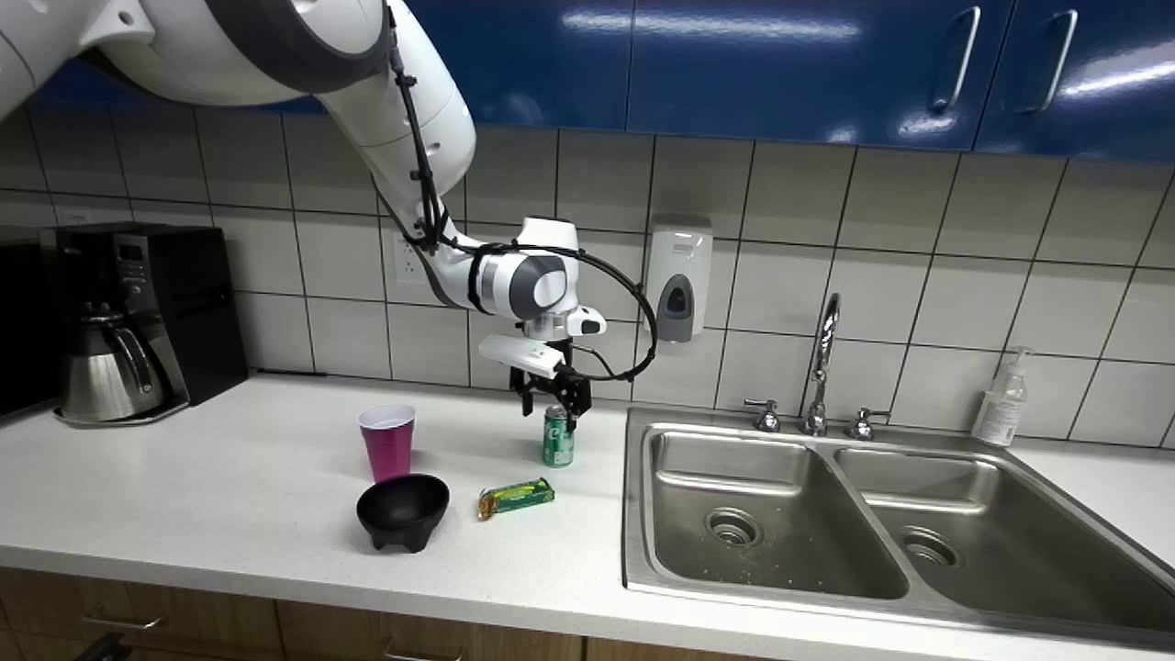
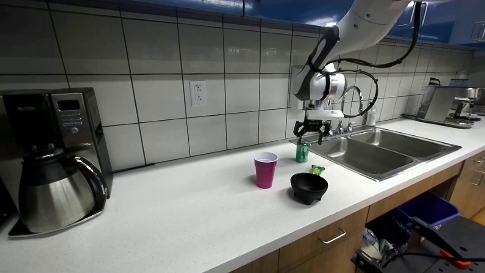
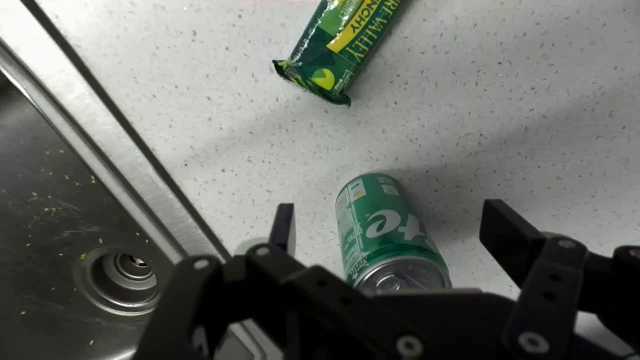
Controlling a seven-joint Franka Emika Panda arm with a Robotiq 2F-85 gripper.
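Observation:
A green soda can stands upright on the counter, left of the sink. Over it, my gripper points down with its fingers open. In the wrist view the can shows between the two spread fingers, with clear space on both sides; its top is partly hidden behind the gripper body. From the second exterior view, the gripper hangs at the can's top. A green granola bar lies in front of the can. To the left are a magenta cup and a black bowl.
The double steel sink lies close on the can's right. Behind is the tiled wall with a soap dispenser. A coffee maker stands far left, and the counter between it and the cup is clear.

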